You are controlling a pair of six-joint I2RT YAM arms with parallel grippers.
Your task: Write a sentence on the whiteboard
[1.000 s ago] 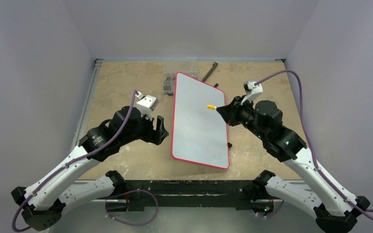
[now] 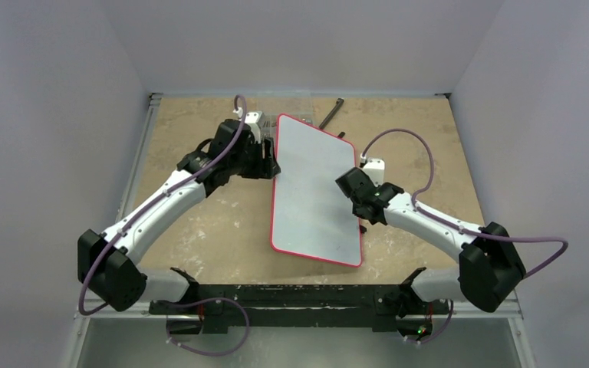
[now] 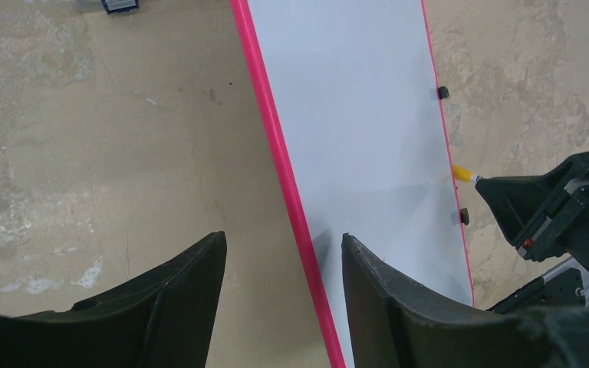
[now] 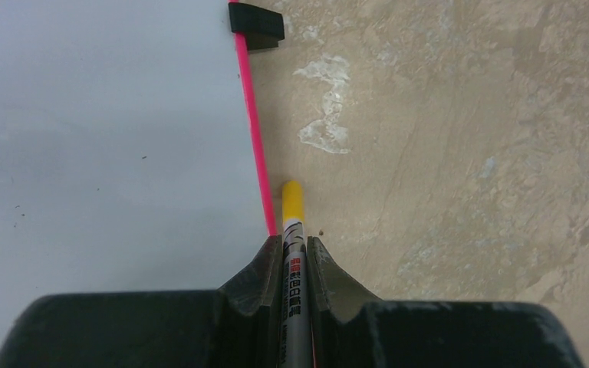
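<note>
The whiteboard point(image 2: 316, 199), white with a pink-red edge, lies tilted on the table with no writing visible on it. My left gripper stands part open over the board's left edge; the pink rim point(image 3: 287, 180) runs between its fingers as seen in the left wrist view, and whether they touch it cannot be told. My right gripper is shut on a marker point(image 4: 294, 268) with a yellow tip end. That marker's end points down beside the board's right edge in the right wrist view. From above, the marker is hidden under the right arm.
Black clips point(image 4: 257, 27) sit along the board's right edge. Behind the board lie a dark wrench-like tool point(image 2: 331, 113) and a clear compartment box point(image 2: 295, 105), partly covered by the left arm. Bare table point(image 2: 230, 249) is free at the front left.
The left arm has reached back and right to the board's left edge. My right gripper, with the marker, has turned downward and now overlaps the board's right edge from above.
</note>
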